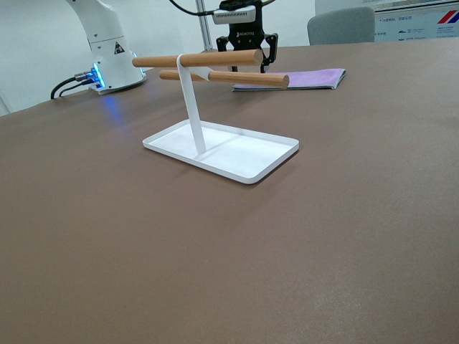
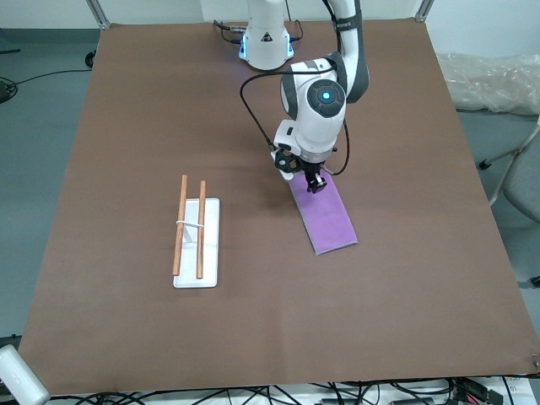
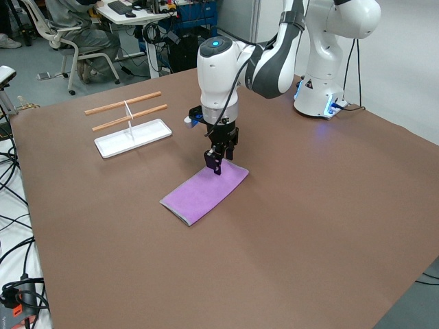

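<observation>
A purple cloth (image 2: 325, 219) with a grey edge lies flat on the brown table, seen also in the right view (image 3: 202, 192). My black gripper (image 2: 314, 186) hangs over the cloth's far end, low near it (image 3: 218, 164); whether its fingers are open or shut is unclear. In the top view the gripper (image 1: 244, 57) is partly behind a rack. That rack has two wooden bars (image 2: 202, 245) on a white stand with a tray (image 2: 211, 270), standing left of the cloth in the left view.
The brown table (image 2: 354, 312) is largely clear. The arm's white base (image 2: 263, 46) stands at the back. Cables run along the table's outer edge, and a chair (image 2: 523, 177) stands beside it.
</observation>
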